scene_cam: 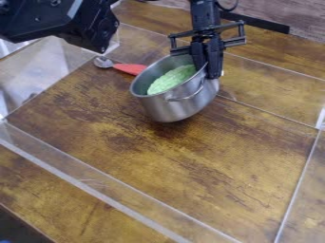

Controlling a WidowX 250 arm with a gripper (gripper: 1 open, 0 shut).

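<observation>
A steel pot [172, 104] with a light green lining or content [170, 80] sits in the middle of the upper table, tilted toward the viewer's left. My gripper [203, 66] reaches down from the top onto the pot's back right rim. Its fingertips are partly hidden by the rim, so I cannot make out whether they are closed on it.
A red-handled utensil [124, 67] lies behind the pot on the left. A dark arm part [51, 19] fills the top left corner. The wooden table [191, 180] is clear in front and to the right, with clear strips along its edges.
</observation>
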